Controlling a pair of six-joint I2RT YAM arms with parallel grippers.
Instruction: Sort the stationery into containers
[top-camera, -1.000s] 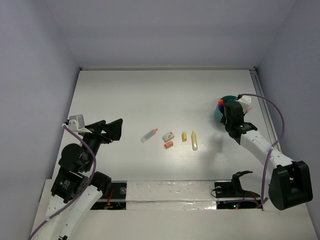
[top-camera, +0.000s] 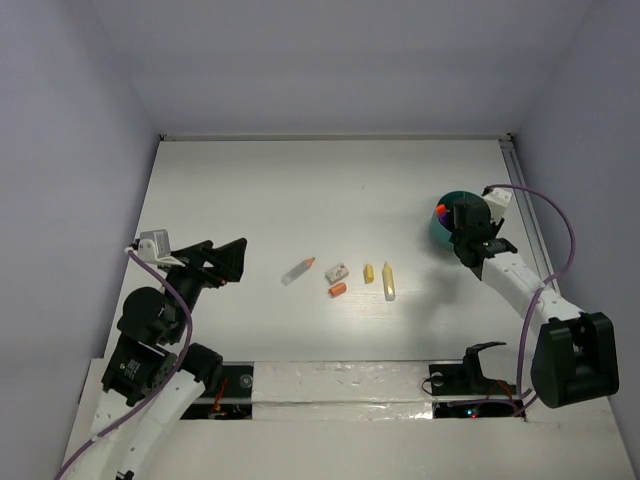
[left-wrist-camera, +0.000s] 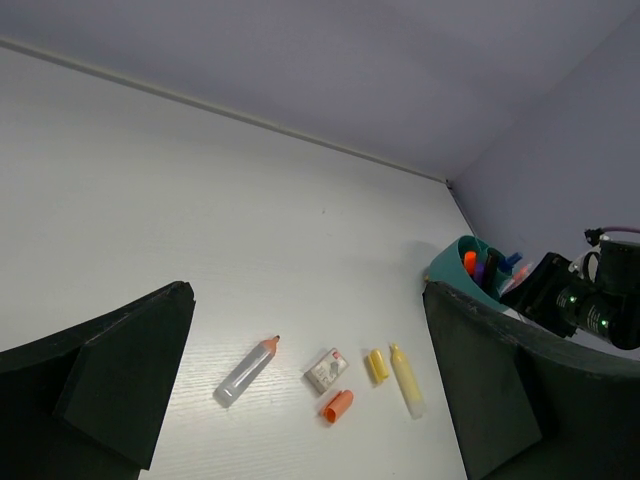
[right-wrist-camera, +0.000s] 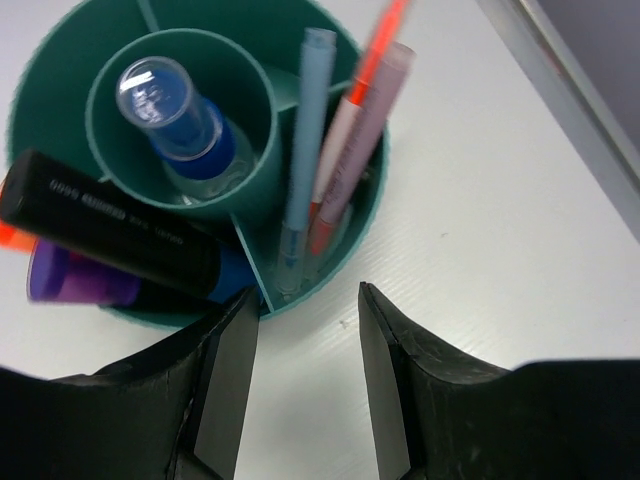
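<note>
A teal organiser (top-camera: 440, 228) at the table's right holds pens, markers and a bottle-like item (right-wrist-camera: 185, 130). My right gripper stands open at the organiser's near rim, nothing visible between its fingers. My left gripper is open above the table's left side, holding nothing. Loose on the table lie an orange-tipped clear tube (left-wrist-camera: 242, 376), a small pale block (left-wrist-camera: 326, 370), an orange piece (left-wrist-camera: 337, 406), a short yellow piece (left-wrist-camera: 378, 366) and a long yellow tube (left-wrist-camera: 407, 380).
The white table (top-camera: 280, 200) is clear at the back and left. Walls surround it, with a metal rail along the right edge beside the organiser.
My right gripper and arm have shifted slightly to the right at the organiser. The left arm and loose items are unchanged.
</note>
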